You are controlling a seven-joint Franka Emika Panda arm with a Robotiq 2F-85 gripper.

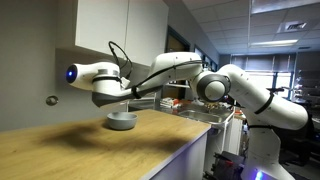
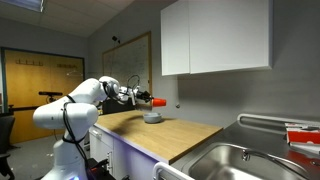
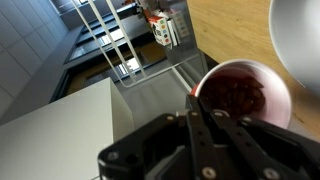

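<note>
My gripper is shut on the rim of a cup, pale inside and holding dark red pieces at its bottom. From exterior view 2 the cup looks orange-red and hangs on its side above a grey bowl. The bowl rests on the wooden counter, below the wrist. Part of the bowl fills the upper right corner of the wrist view. What lies inside the bowl is hidden in both exterior views.
White cupboards hang above the arm. The wooden counter is mostly bare around the bowl. A sink lies at the counter's near end in exterior view 2.
</note>
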